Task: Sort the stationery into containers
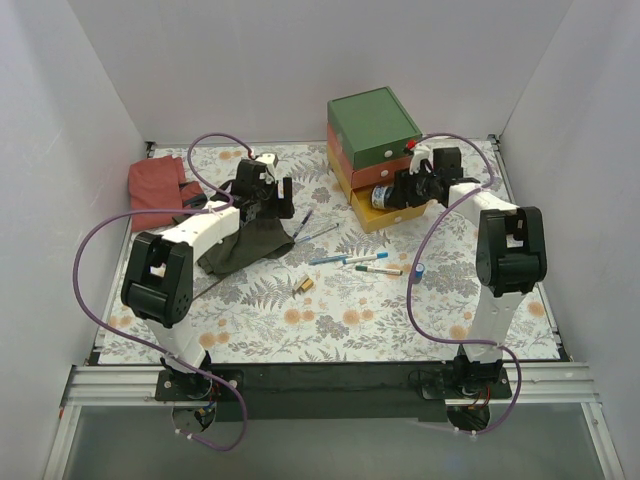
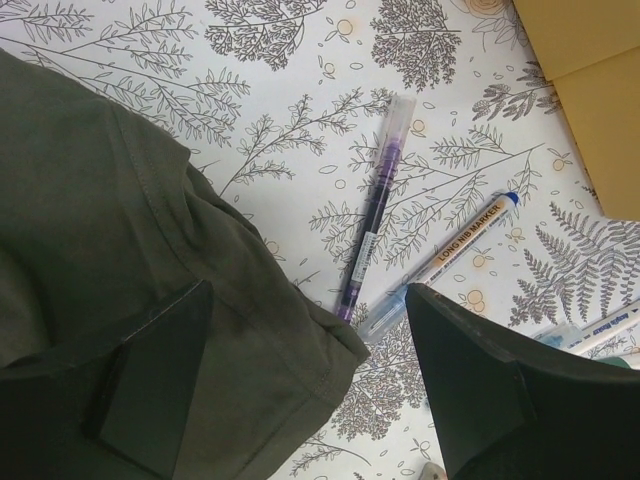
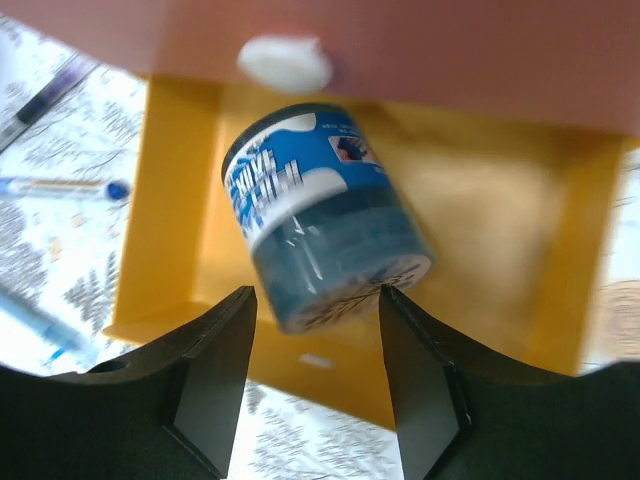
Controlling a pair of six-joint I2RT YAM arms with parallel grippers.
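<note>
A yellow drawer (image 1: 380, 222) stands pulled out beneath the orange and green drawers (image 1: 375, 125). Inside it a blue-labelled jar (image 3: 320, 200) is tipped over, its near end close to the fingertips of my right gripper. Those fingers are apart, and they do not grasp the jar. Over the dark green cloth (image 2: 200, 270) my left gripper is open and empty. Beyond its fingers lie a purple pen (image 2: 375, 205) and a long nib marker (image 2: 450, 250). More markers (image 1: 365, 258) rest mid-table.
A small blue cylinder (image 1: 419, 271) stands on the right and a small yellowish item (image 1: 303, 285) lies near the centre. Red cloth (image 1: 158, 193) covers the back left. The front of the table is clear.
</note>
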